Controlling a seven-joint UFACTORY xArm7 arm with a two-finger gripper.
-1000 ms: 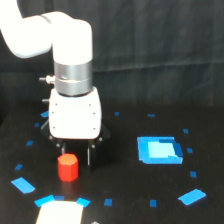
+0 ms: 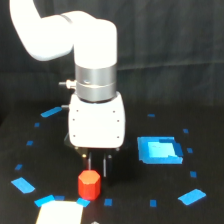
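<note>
A red-orange hexagonal block [image 2: 89, 184] is at the near left of the black table. My gripper [image 2: 98, 163] points down right behind and above it, its dark fingers [image 2: 107, 164] small and hard to make out against the black. One finger seems to come down at the block's top and the other to its right. Whether they grip the block, only touch it or stand apart is not clear. The block hides part of the fingertips.
Right of the gripper lies a blue square tray [image 2: 145, 159] with a pale blue square [image 2: 161, 150] inside. Flat blue marks dot the table. A cream-white object [image 2: 60, 213] is cut off by the front edge. Bare black surface lies between gripper and tray.
The arm has moved right and closer to the camera. The red block has shifted the same way by a similar amount. The tray and the cream object have stayed put.
</note>
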